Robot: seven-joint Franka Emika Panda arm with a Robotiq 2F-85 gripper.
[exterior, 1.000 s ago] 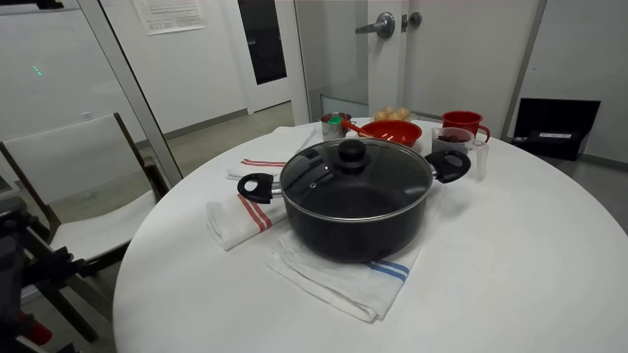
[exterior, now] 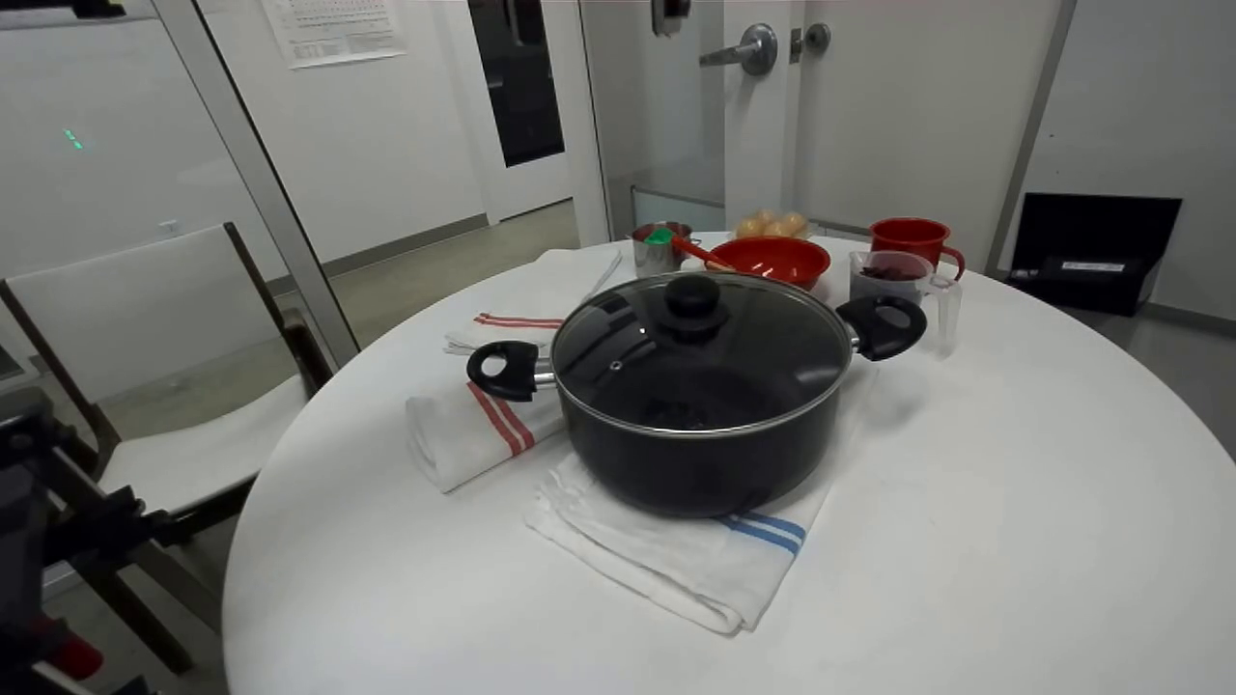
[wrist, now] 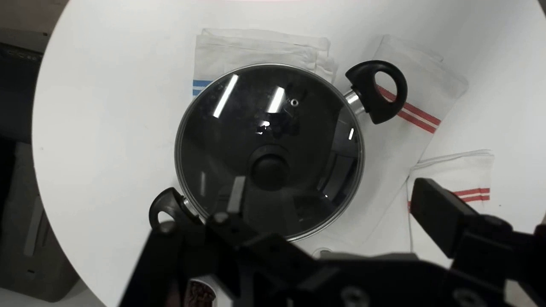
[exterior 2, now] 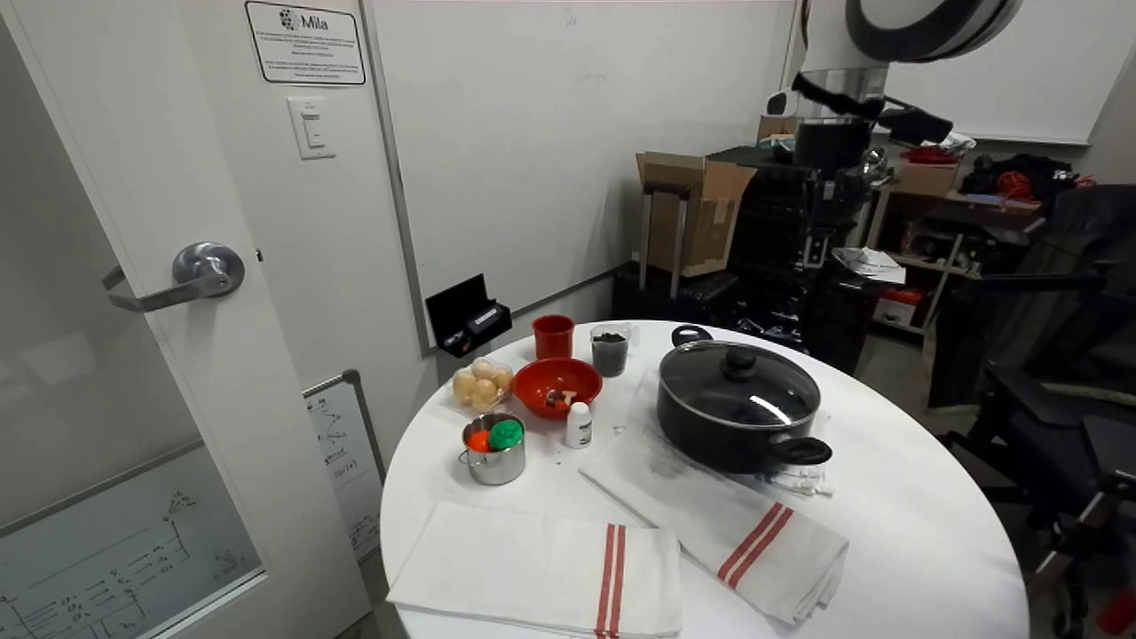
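A black pot [exterior: 700, 469] with two looped handles stands on a folded white towel with blue stripes [exterior: 770, 531]. Its glass lid [exterior 2: 740, 378] is on, with a black knob [wrist: 269, 171] at the centre. High above the table, behind the pot in exterior view 2, hangs my gripper [exterior 2: 815, 251], pointing down and well clear of everything. From the wrist, my gripper shows its fingers [wrist: 437, 217] spread wide apart, and nothing is held between them. Exterior view 1 shows just the tips of the gripper at its top edge.
Two white towels with red stripes [exterior 2: 783, 543] lie beside the pot. A steel cup [exterior 2: 496, 460], red bowl [exterior 2: 556, 387], red mug [exterior 2: 554, 337], measuring cup [exterior 2: 610, 351], white bottle [exterior 2: 578, 425] and eggs [exterior 2: 481, 384] stand together. Bare table [exterior: 1020, 510] lies right of the pot in exterior view 1.
The pot, towels and other tableware have not moved. A dark reflection now shows in the front part of the glass lid.
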